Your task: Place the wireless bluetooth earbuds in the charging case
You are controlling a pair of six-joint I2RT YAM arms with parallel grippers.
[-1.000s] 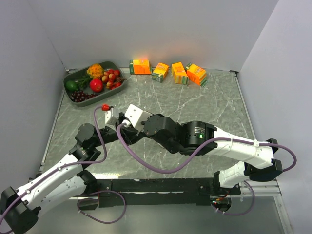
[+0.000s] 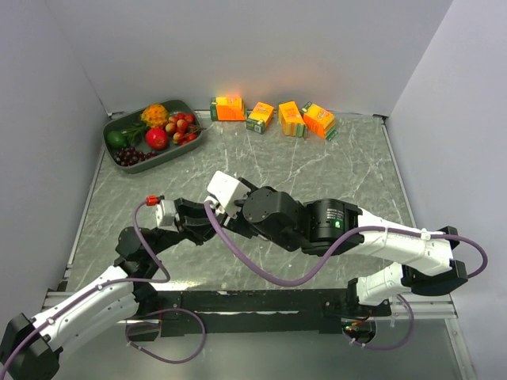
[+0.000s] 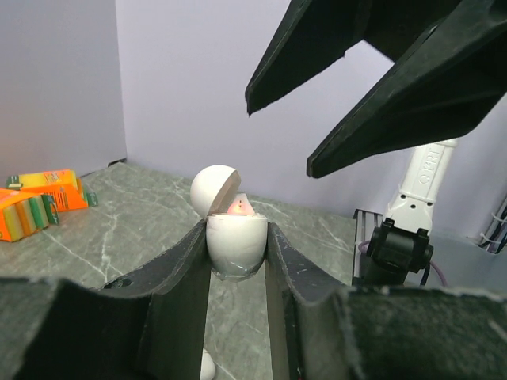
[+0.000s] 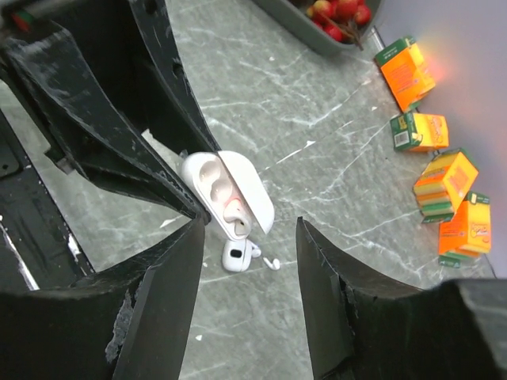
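Note:
The white charging case (image 4: 214,190) is flipped open, with my left gripper shut on its body. Its lid (image 3: 212,188) tilts back, and an earbud (image 3: 241,207) shows inside. The right wrist view shows that earbud near the end of the case closest to my right gripper. That gripper stands open, with nothing between its fingertips in the left wrist view, where it hovers above and right of the case. Another small white piece (image 4: 237,256), apparently an earbud, appears on the table beyond. In the top view both grippers meet near the middle and hide the case.
Several orange and green boxes (image 2: 291,119) line the back edge. A dark tray (image 2: 108,140) of fruit and vegetables occupies the back left. A smaller white bit (image 4: 272,264) lies beside the piece on the table. Free marble surface (image 2: 348,162) extends to the right.
My left wrist has shifted left and toward the front. The right gripper has moved slightly right over the last second and is now open just off the case.

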